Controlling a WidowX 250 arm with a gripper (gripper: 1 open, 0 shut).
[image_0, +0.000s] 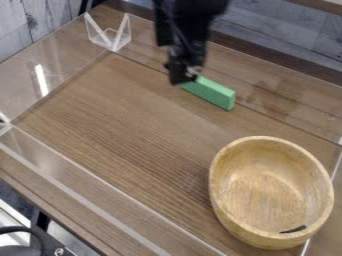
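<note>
My dark gripper (183, 62) hangs blurred at the top centre, above the back of the wooden table (114, 140). Just below and right of it lies a green block (210, 93). A pale wooden bowl (270, 165) sits at the front right with a small dark mark or object inside near its front. I cannot make out the gripper's fingertips clearly; it looks open, with nothing seen between them.
A clear plastic V-shaped piece (110, 33) stands at the back left. Grey walls line the back and left. The middle and left of the table are clear.
</note>
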